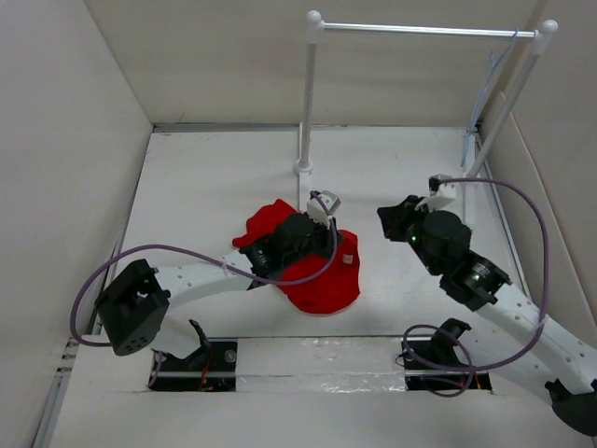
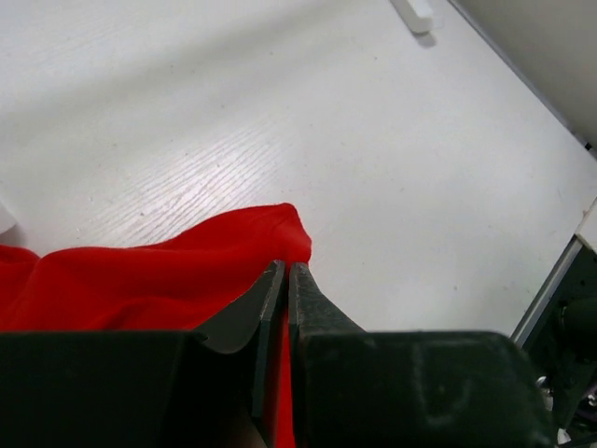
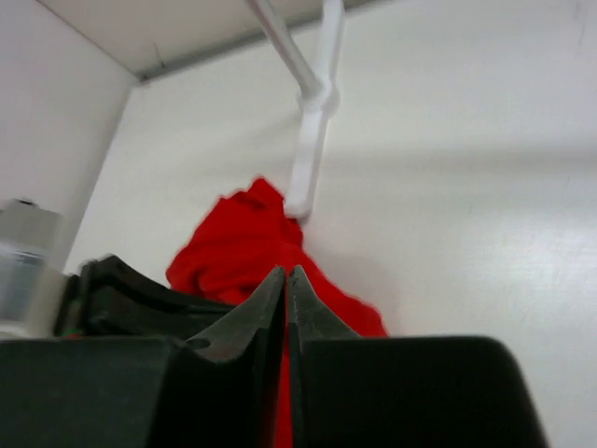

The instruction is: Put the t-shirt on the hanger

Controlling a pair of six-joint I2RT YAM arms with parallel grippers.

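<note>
The red T-shirt (image 1: 317, 289) lies bunched on the white floor at the middle of the top view, partly under my left arm. My left gripper (image 1: 331, 239) is low at the shirt's right part, its fingers shut; in the left wrist view their tips (image 2: 288, 280) are against the red cloth, and whether any is pinched cannot be seen. My right gripper (image 1: 390, 220) hangs right of the shirt, apart from it; in the right wrist view its fingertips look close together, with the shirt beyond them. A light-blue hanger is visible at the right end of the rack's bar.
A white rack with a metal bar (image 1: 420, 32) stands at the back, its posts on floor feet. A light-blue hanger hangs from the bar by its right post. Walls enclose the left, back and right. Bare floor lies left and right of the shirt.
</note>
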